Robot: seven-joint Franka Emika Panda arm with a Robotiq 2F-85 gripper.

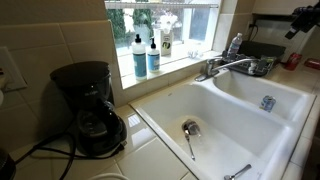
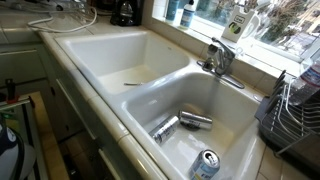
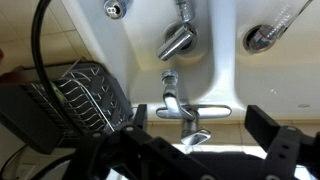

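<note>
My gripper is open above the back of the sink, its fingers spread wide with the faucet below, between them in the wrist view. At the upper right of exterior view 1 the gripper shows dark and small. Nothing is held. One basin holds several silver cans: a lying can, another lying can and a can with its top facing up. In the other basin a metal utensil lies by the drain.
A dark wire dish rack stands beside the can basin. Soap bottles line the window sill. A black coffee maker stands on the counter. The faucet rises behind the divider between the basins.
</note>
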